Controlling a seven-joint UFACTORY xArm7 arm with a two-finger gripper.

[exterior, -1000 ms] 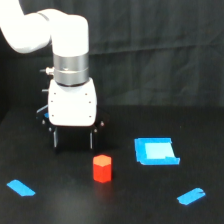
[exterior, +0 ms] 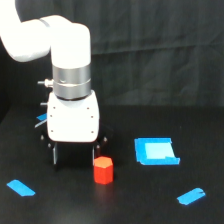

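Note:
The white robot arm hangs from the upper left, its black gripper (exterior: 74,154) low over the dark table with its two fingers spread apart and nothing visible between them. A red block (exterior: 103,170) sits on the table just right of and in front of the right finger. To the right lies a square marked out in blue tape (exterior: 141,151) around a pale patch (exterior: 159,150).
Strips of blue tape lie at the front left (exterior: 20,187) and front right (exterior: 191,195), and another bit shows behind the arm at the left. The rest of the dark table is clear.
The arm and gripper have moved down toward the table, closer to the red block. The block and tape look unchanged.

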